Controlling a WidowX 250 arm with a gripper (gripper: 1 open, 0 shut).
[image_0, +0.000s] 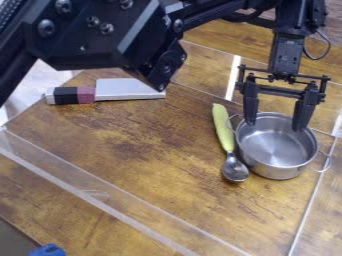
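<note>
My black gripper (277, 112) is open, its two fingers reaching down over the back part of a steel pot (274, 152) at the right of the view, with nothing seen between them. Just left of the pot lies a metal spoon with a pale green handle, its bowl near the pot's lower left side. Whether the fingers touch the pot is hard to tell.
A cleaver-like utensil (127, 90) with a dark and pink handle lies at the upper left. A blue object (48, 250) sits at the bottom left corner. The wooden surface's middle and lower left are otherwise clear.
</note>
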